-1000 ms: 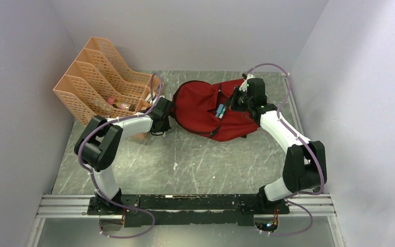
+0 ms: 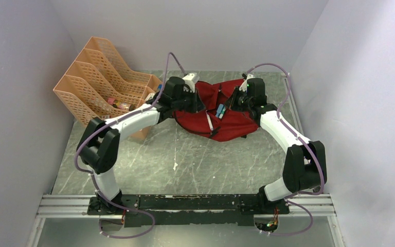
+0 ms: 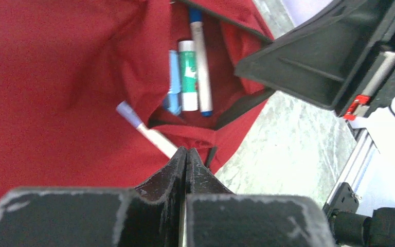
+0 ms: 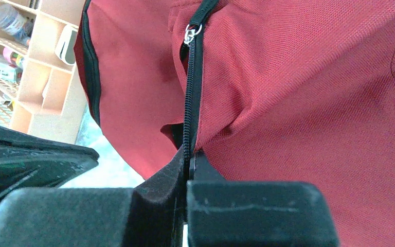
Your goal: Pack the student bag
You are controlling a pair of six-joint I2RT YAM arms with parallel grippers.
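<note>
The red bag [image 2: 234, 127] lies spread open. In the left wrist view a white marker with a purple cap [image 3: 143, 128] slants over the red cloth, lying loose. Its near end is hidden behind the fingertips. The left fingers meet, with nothing seen between them. Inside a red pocket are a green-and-white glue stick [image 3: 189, 77], a white pen with blue ends [image 3: 201, 69] and a light blue item [image 3: 174, 85]. My right gripper is shut on the bag's black zippered edge [image 4: 192, 103], holding the pocket open.
The peach organizer [image 2: 95, 77] stands at the left with several items in it, including a pink-capped bottle [image 2: 118, 104]. The grey table [image 2: 200, 170] is clear in front of the bag. Right of the pocket, the right gripper's fingers [image 3: 277, 64] reach in close.
My left gripper has travelled right, over the bag. The marker was not on the red cloth a second ago and now lies slanting there, free of my left gripper's fingers. The right arm has stayed still.
</note>
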